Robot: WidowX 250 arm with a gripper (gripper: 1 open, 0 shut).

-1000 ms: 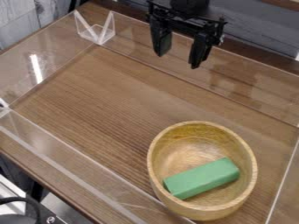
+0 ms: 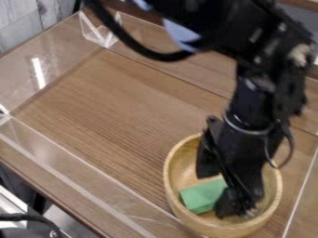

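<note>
The dark robot arm with its gripper (image 2: 228,181) reaches down over the yellow bowl (image 2: 181,167) at the lower right, its open fingers inside the bowl. A green block (image 2: 199,196) lies in the bowl at the fingers' left, partly hidden by the gripper. Whether the fingers touch the block cannot be told.
The wooden tabletop (image 2: 99,121) is clear to the left. Clear plastic pieces (image 2: 99,30) stand at the back left corner and along the left edge. A black cable arcs over the back of the table.
The arm has come forward and down from the back of the table into the bowl, now covering much of it and the right side of the view.
</note>
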